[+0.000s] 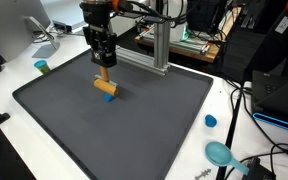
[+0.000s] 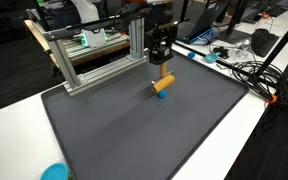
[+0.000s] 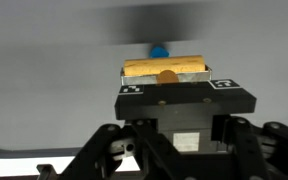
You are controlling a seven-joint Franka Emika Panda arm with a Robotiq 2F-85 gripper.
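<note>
A wooden, hammer-like piece has its orange-tan head (image 1: 105, 87) lying crosswise at the bottom and a short handle rising from it. My gripper (image 1: 104, 66) is shut on the upright handle (image 2: 163, 70). A small blue thing (image 1: 108, 98) shows just on the near side of the head in exterior view 1, and below the head in exterior view 2. In the wrist view, the wooden head (image 3: 164, 67) spans the space beyond the gripper, with the blue thing right past its edge. Whether head and blue thing touch, I cannot tell.
The dark grey board (image 1: 134, 130) is mostly clear. A metal frame (image 1: 149, 58) stands along its far edge. A blue-topped green can (image 1: 42, 67) sits at the far left. At the right, off the board, are a blue round piece (image 1: 210, 121) and a teal cup (image 1: 224, 156).
</note>
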